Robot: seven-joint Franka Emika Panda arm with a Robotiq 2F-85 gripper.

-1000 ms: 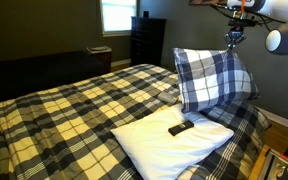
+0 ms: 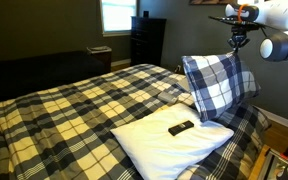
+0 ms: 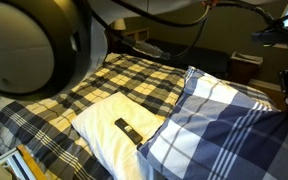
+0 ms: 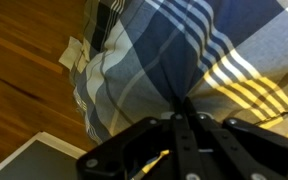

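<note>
A blue-and-white plaid cloth [image 2: 212,84] hangs raised above the right side of the bed, its top gathered at my gripper [image 2: 236,49]. The fingers are shut on a pinch of this fabric. In the wrist view the plaid cloth [image 4: 149,65] fans out in folds from the fingertips [image 4: 181,106]. Exterior view 2 shows the same cloth [image 3: 219,130] spread wide at the right, its near part cut off by the frame. The bed's plaid cover [image 2: 79,108] looks much alike and lies flat to the left.
A white pillow or sheet [image 2: 149,140] lies on the bed with a small black object [image 2: 181,128] on it. A dark dresser [image 2: 147,42] stands at the back. Wooden floor [image 2: 280,138] shows at the right.
My gripper has come down and slightly right, carrying the cloth's raised top with it. The white piece and the black object have stayed put.
</note>
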